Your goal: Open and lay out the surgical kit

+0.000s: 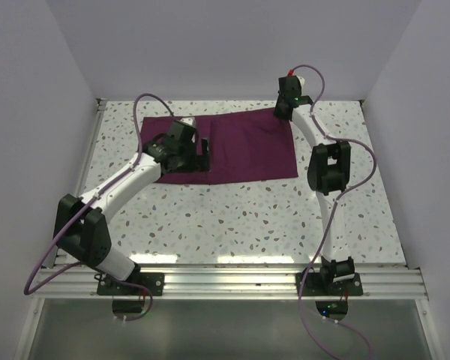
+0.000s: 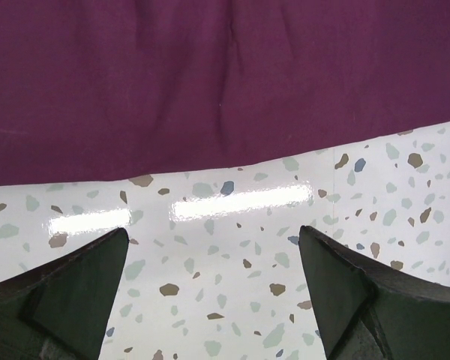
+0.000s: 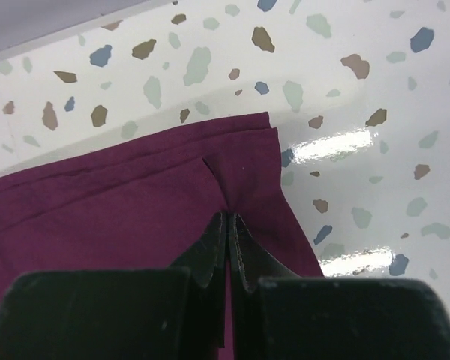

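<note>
A dark purple cloth (image 1: 247,146) lies spread across the back half of the table, layered and folded, with nothing else of the kit showing. At its back right corner my right gripper is shut, its fingertips pinching the edge of the upper cloth layer (image 3: 135,202). More cloth sticks out past that edge, under the fingers. Over the bare table just in front of the cloth hovers my left gripper, wide open and empty. In the left wrist view the cloth's front edge (image 2: 225,150) runs just beyond its fingers.
Speckled white table (image 1: 232,225) is bare in front of the cloth and to its right. Grey walls (image 1: 240,45) close in the back and both sides. A metal rail (image 1: 225,281) runs along the front.
</note>
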